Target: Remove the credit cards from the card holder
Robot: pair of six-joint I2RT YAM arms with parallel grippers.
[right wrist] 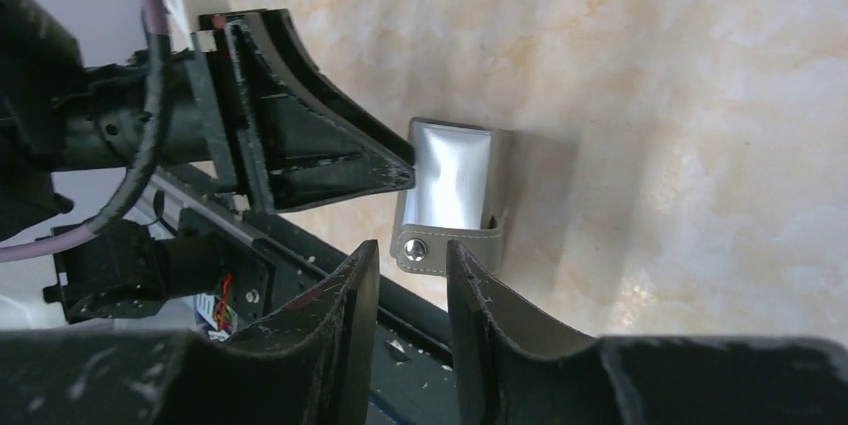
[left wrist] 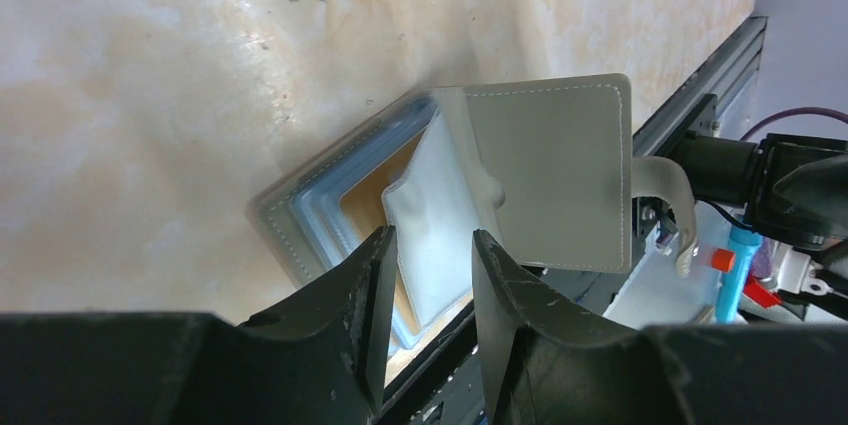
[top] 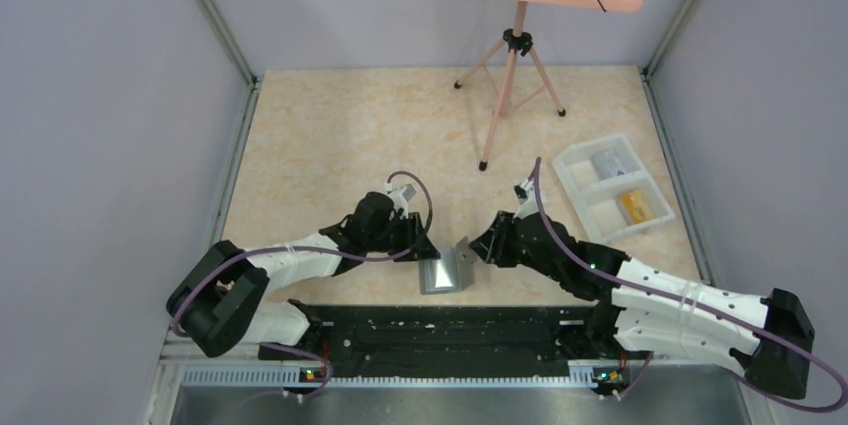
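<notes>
The grey-beige card holder (top: 440,273) lies near the table's front edge, between my grippers. In the left wrist view its cover flap (left wrist: 550,175) stands raised, with a curled strap (left wrist: 665,190) at its edge. Clear sleeves (left wrist: 435,215) fan up, and a tan layer (left wrist: 368,193) shows between them. Over the holder's left side, my left gripper is open, its fingertips apart in front of the sleeves. My right gripper is also open, close to the flap's right side; the strap's metal snap (right wrist: 415,250) shows beyond its fingers. Contact cannot be made out.
At the right stands a white two-compartment tray (top: 587,197) holding a clear bluish item (top: 608,163) and a yellow one (top: 634,207). A pink tripod (top: 507,85) is at the back. The table's middle and left are clear.
</notes>
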